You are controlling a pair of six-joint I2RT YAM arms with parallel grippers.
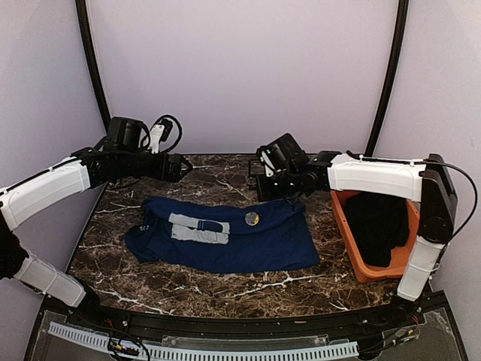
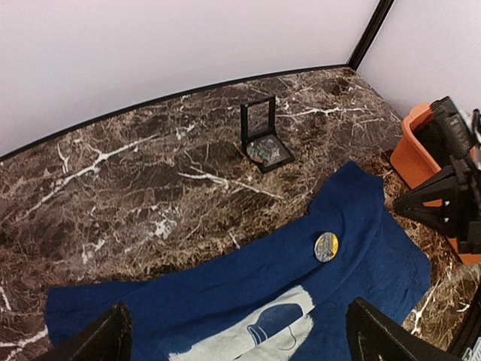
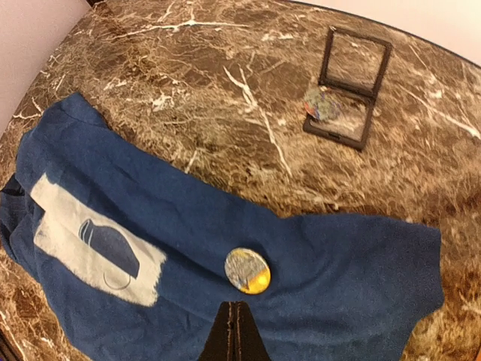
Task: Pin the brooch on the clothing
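The round brooch (image 1: 252, 218), silvery with a yellow patch, lies on the dark blue clothing (image 1: 263, 252), just right of its pale printed patch (image 3: 101, 244). In the right wrist view the brooch (image 3: 248, 271) shows its face; its pin side is hidden, so whether it is fastened I cannot tell. My right gripper is shut, nothing showing between its fingers, and hovers above the cloth near the brooch. My left gripper (image 1: 180, 167) stands open and empty, raised above the cloth's far left side, its fingers (image 2: 383, 338) wide apart.
Behind the clothing stands a small open black case (image 3: 346, 90) with another round, colourful piece (image 3: 322, 105) in it. An orange bin (image 1: 361, 259) holding black cloth is at the right. Bare marble table (image 1: 203, 293) lies in front.
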